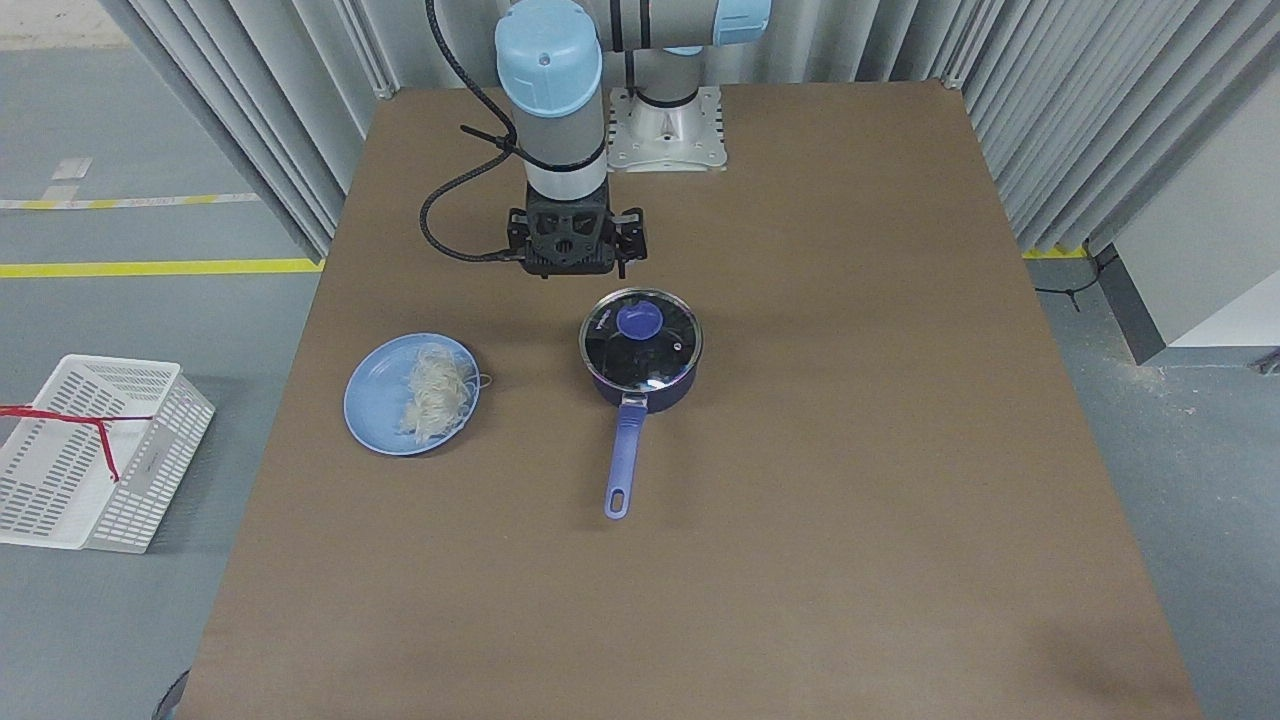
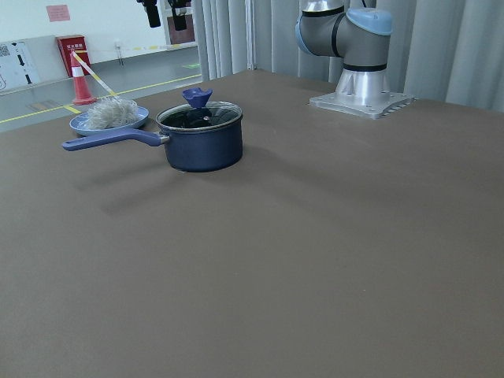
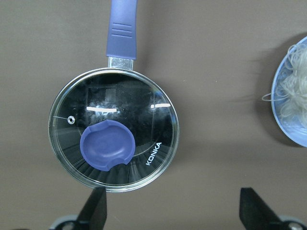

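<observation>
A blue saucepan (image 1: 624,456) with a glass lid (image 3: 110,167) and blue knob (image 3: 106,143) stands on the brown table, its handle (image 2: 106,138) toward the table's front. To its left in the front view, a light-blue plate (image 1: 378,396) holds white, noodle-like strands (image 3: 295,86). My gripper is above the table just behind the pan, its two fingers wide apart and open, nothing seen between them but table. In the left view its dark fingers show at the top edge, high above the surface.
A robot base (image 2: 362,102) stands at the table's back. A white basket (image 1: 144,492) with red straps is on the floor left of the table. The table's front and right are clear.
</observation>
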